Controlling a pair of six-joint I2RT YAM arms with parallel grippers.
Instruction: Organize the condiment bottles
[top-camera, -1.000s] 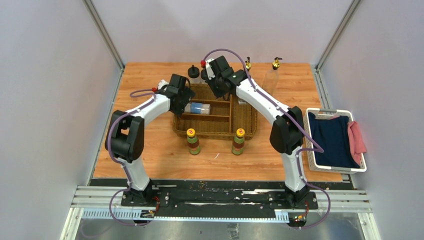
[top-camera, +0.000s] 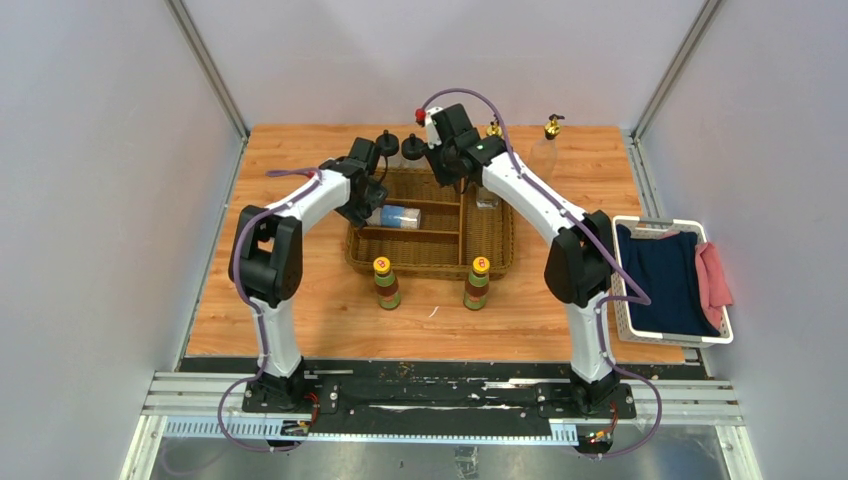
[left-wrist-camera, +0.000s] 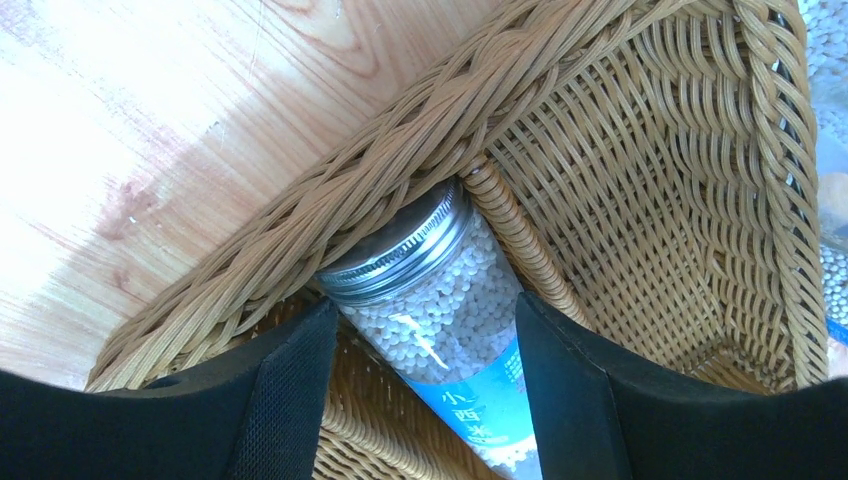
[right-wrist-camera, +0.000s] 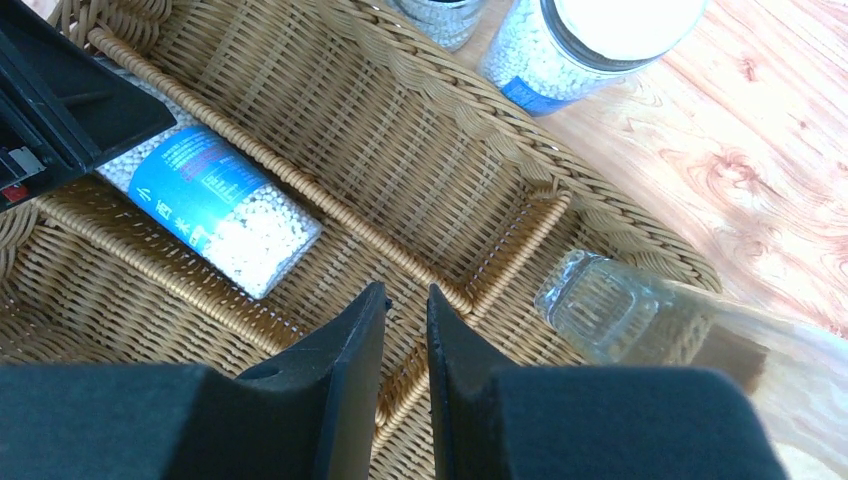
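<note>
A wicker basket (top-camera: 410, 260) has divided compartments. A bead-filled jar with blue label (top-camera: 400, 217) (left-wrist-camera: 450, 350) (right-wrist-camera: 210, 200) lies on its side in a narrow compartment. My left gripper (top-camera: 365, 205) is over the jar's lid end, open, fingers either side of it. My right gripper (top-camera: 447, 178) is over the basket's back, its fingertips close together; anything between them is hard to see. A clear glass bottle (right-wrist-camera: 600, 305) stands in the right compartment. Two black-topped jars (top-camera: 388, 145) stand behind the basket.
Two yellow-capped bottles (top-camera: 387, 290) (top-camera: 476, 291) stand in front of the basket. A gold-pump bottle (top-camera: 545, 155) stands at back right. A white bin with cloths (top-camera: 665, 280) sits at the right. The table's front left corner is clear.
Both arms have shifted: the left gripper a little toward the back, the right gripper to the right and toward the back. The jar in the basket looks unmoved.
</note>
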